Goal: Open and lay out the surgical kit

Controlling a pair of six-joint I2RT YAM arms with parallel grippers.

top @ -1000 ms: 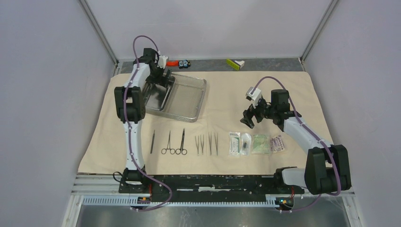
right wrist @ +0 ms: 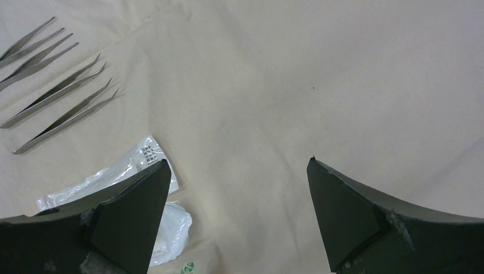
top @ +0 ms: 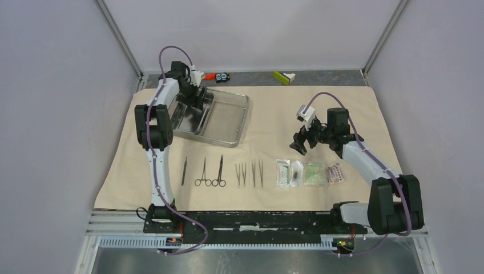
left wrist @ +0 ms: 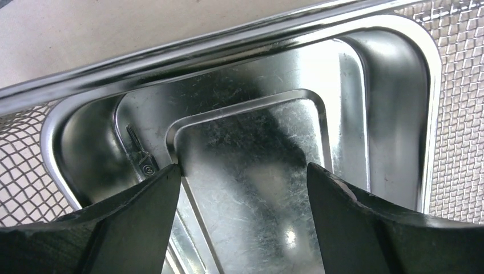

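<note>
My left gripper is open over a steel inner tray inside the mesh kit basket. A small thin metal piece lies along that tray's side. On the cloth lie a slim instrument, scissor-handled tools, several tweezers and packets, in a row along the front. My right gripper hangs open above the cloth, behind the packets, holding nothing.
A red and black object and a yellow-green item lie on the grey strip at the back. The cloth's middle and back right are clear.
The left arm has shifted slightly leftward and toward the front in the top view. The right arm and the laid-out items are unchanged.
</note>
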